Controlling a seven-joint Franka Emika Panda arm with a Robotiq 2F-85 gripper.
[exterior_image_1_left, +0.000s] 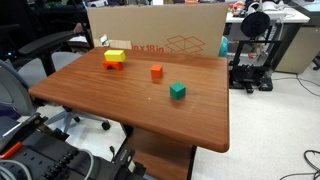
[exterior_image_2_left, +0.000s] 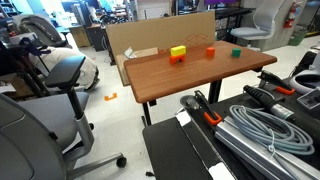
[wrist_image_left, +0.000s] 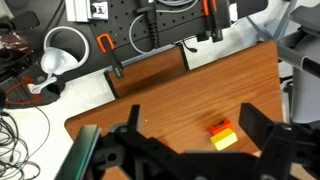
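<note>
On the wooden table (exterior_image_1_left: 105, 90), a yellow block (exterior_image_1_left: 115, 56) rests on top of a red block (exterior_image_1_left: 112, 66) toward the back left. An orange-red cube (exterior_image_1_left: 157, 71) sits alone to their right, and a green cube (exterior_image_1_left: 177, 91) lies nearer the front right. From above, the wrist view catches the yellow block (wrist_image_left: 224, 139) and red block (wrist_image_left: 217, 127) at lower right, between the dark fingers. My gripper is open and well above the table, holding nothing. Neither exterior view shows it. In the wrist view the orange-red and green cubes are out of sight.
A cardboard panel (exterior_image_1_left: 160, 30) stands along the table's back edge. Black base equipment with cables (exterior_image_2_left: 265, 130) occupies the near side. An office chair (exterior_image_2_left: 60, 110) stands beside the table. Most of the tabletop's front and left is bare.
</note>
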